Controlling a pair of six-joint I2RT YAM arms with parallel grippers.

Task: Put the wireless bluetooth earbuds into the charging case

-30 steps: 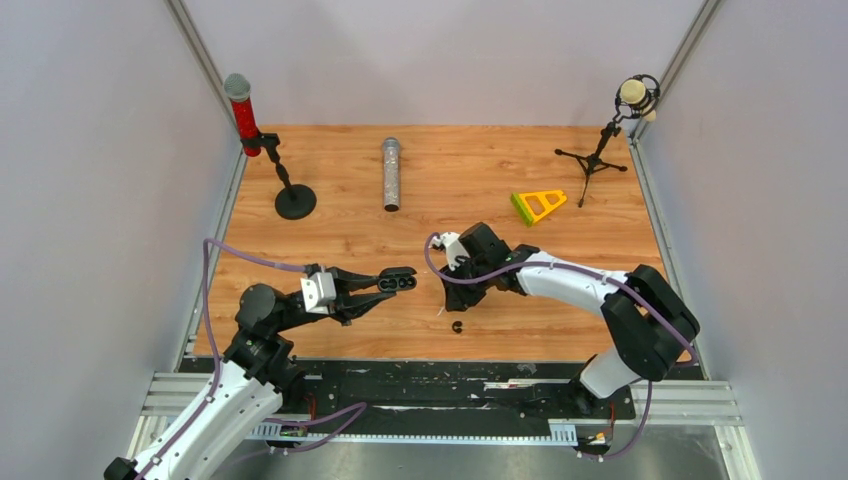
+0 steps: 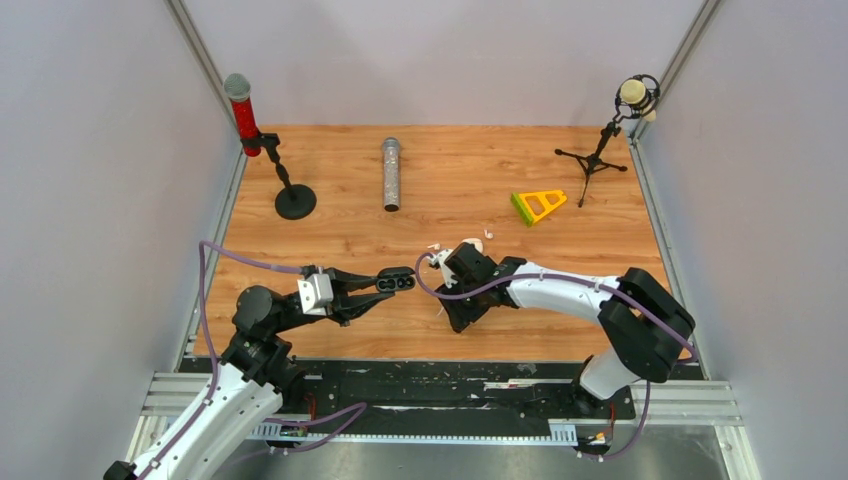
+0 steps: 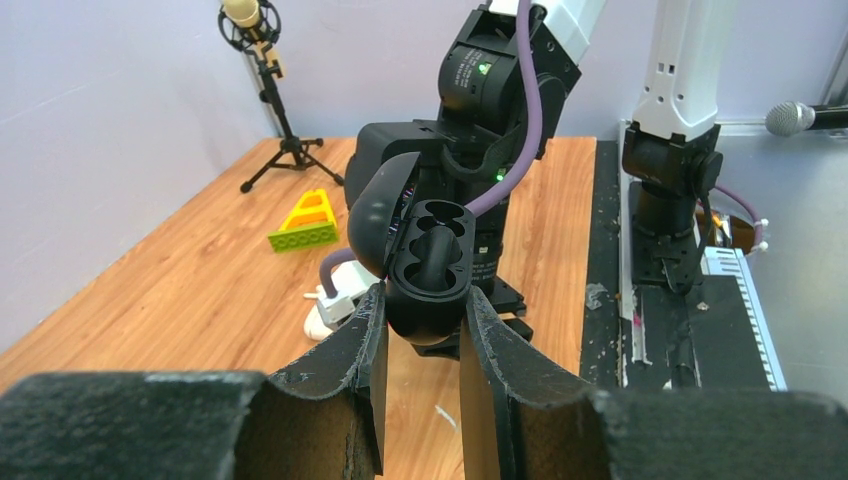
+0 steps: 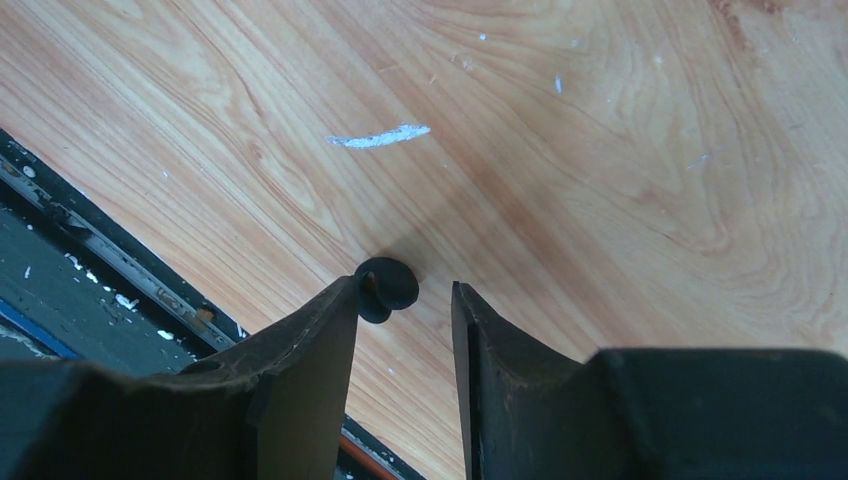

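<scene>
My left gripper is shut on the black open charging case (image 3: 430, 275), held in the air with its earbud slots facing the camera; in the top view the case (image 2: 395, 283) is left of the right arm. My right gripper hangs low over the table with its fingers part open. A small black earbud (image 4: 395, 282) lies on the wood between and just beyond the fingertips, not held.
Wooden table (image 2: 320, 240) holds a silver microphone (image 2: 391, 175), a red microphone on a stand (image 2: 245, 120), a yellow-green triangle (image 2: 540, 200) and a tripod microphone (image 2: 600, 150). A dark strip runs along the front edge.
My right arm has moved toward the front of the table, over the earbud, which is now hidden in the top view. The left arm with the case is nearly still.
</scene>
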